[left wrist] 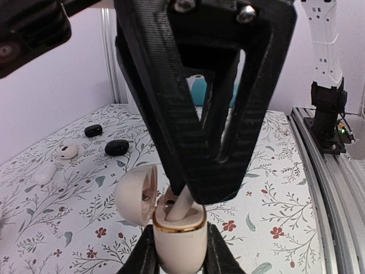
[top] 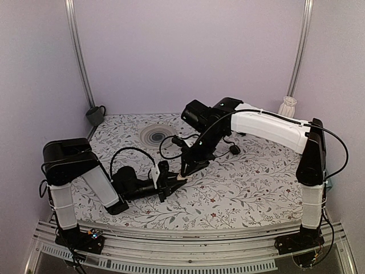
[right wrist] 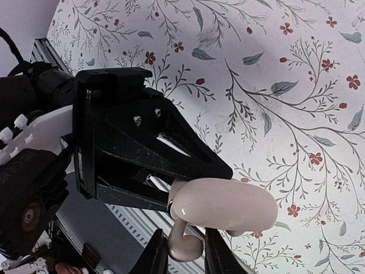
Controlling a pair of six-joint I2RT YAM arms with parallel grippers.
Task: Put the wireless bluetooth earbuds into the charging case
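My left gripper is shut on the white charging case [left wrist: 181, 245], held above the table with its lid [left wrist: 134, 195] raised. A white earbud's stem [left wrist: 183, 204] slants into the case opening; the earbud is tilted, not seated flush. Its round head [right wrist: 185, 247] sticks out of the case, between the fingers of my right gripper. Those fingers are closed on the head, so the right gripper is holding it. From the left wrist view, a dark right finger [left wrist: 214, 177] covers the head. Both grippers meet mid-table in the top view.
Two black oval items [left wrist: 116, 147], a pale round item [left wrist: 67, 152] and a white item [left wrist: 43, 173] lie on the patterned table. A grey mug [top: 95, 116], round plate [top: 144, 136] and white vase [top: 288, 107] stand farther back. The front right is clear.
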